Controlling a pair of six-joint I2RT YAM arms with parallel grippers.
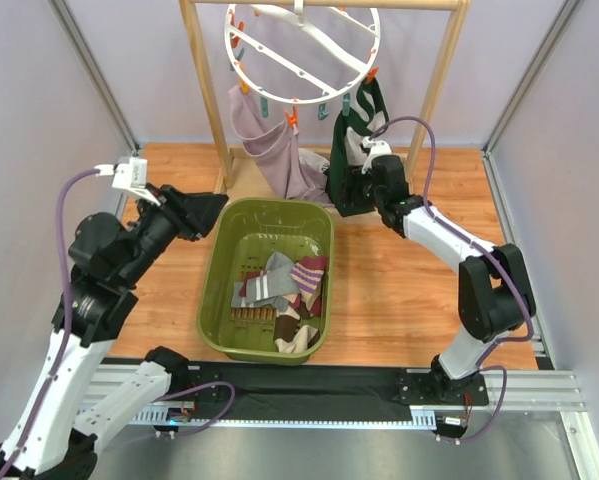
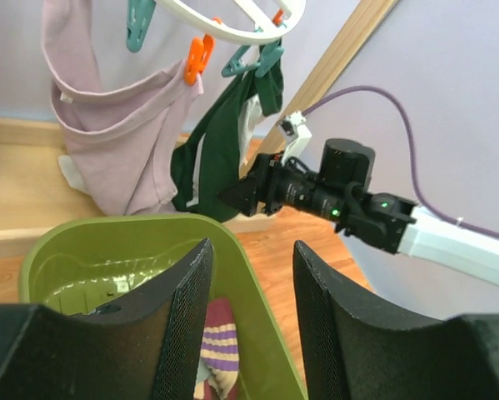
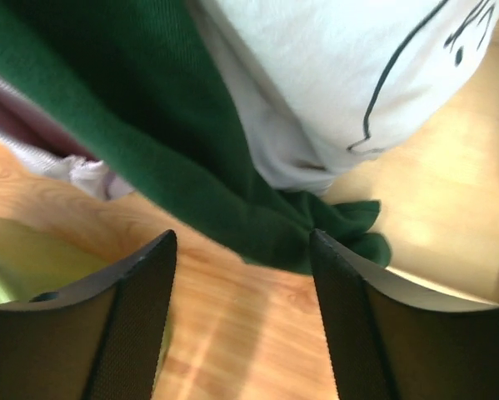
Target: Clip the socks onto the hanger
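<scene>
A white ring hanger (image 1: 303,98) with clips holds a pink cloth (image 1: 269,160) and a dark green and white cloth (image 1: 344,170). My right gripper (image 1: 357,185) is low beside the green cloth; in the right wrist view its open fingers are at the cloth's lower edge (image 3: 266,233). My left gripper (image 1: 205,212) is open and empty, above the left of the green bin (image 1: 216,320). Socks (image 1: 264,285) in grey, burgundy, purple-striped and brown lie in the bin.
A wooden frame (image 1: 441,55) carries the hanger over a shallow wooden base. The wood table (image 1: 379,310) is clear right of the bin. Side walls bound both arms.
</scene>
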